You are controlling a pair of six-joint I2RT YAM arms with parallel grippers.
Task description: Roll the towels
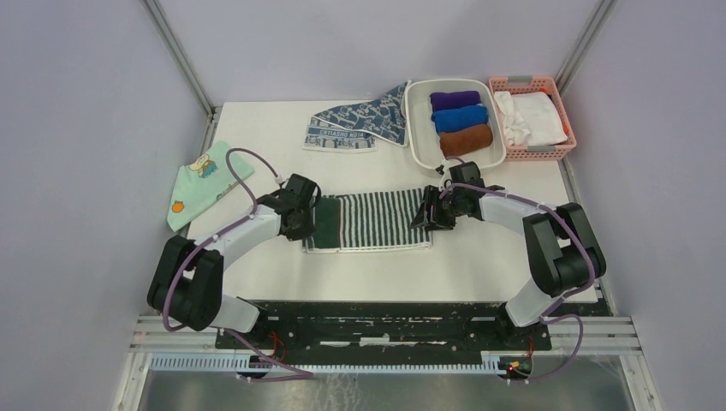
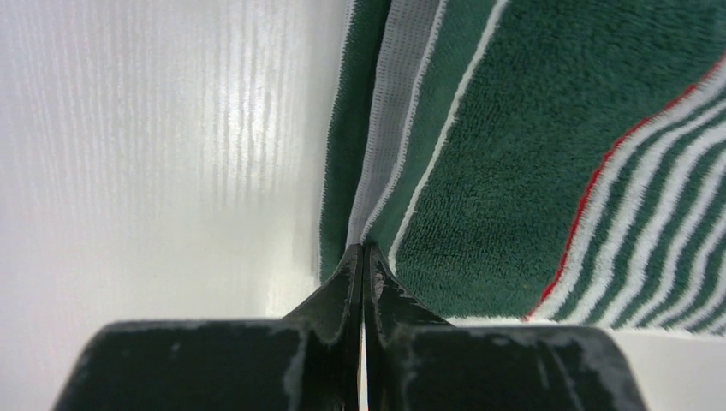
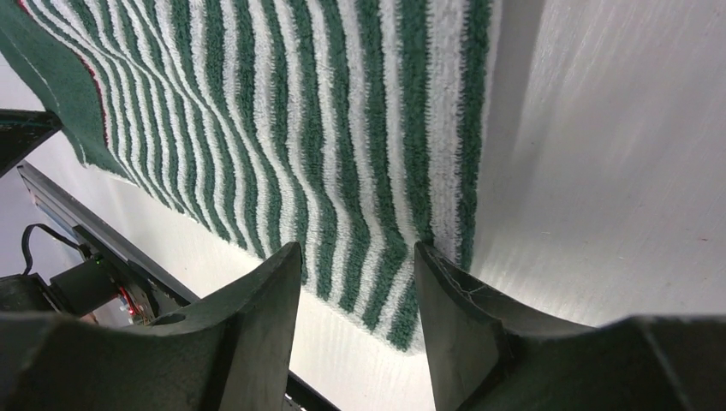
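A green and white striped towel (image 1: 377,221) lies folded on the middle of the table, with a plain dark green band at its left end. My left gripper is shut on a folded edge of that green band (image 2: 514,180). Above the striped right end stands my right gripper, its fingers apart; in the right wrist view the stripes (image 3: 342,163) run beneath and between them. Whether those fingertips touch the cloth I cannot tell.
A white bin (image 1: 419,137) at the back holds rolled purple, blue and brown towels. Beside it stands a pink basket (image 1: 561,120) with white cloths. A blue patterned towel (image 1: 368,116) lies at the back, a light green one (image 1: 205,184) at left. The table front is clear.
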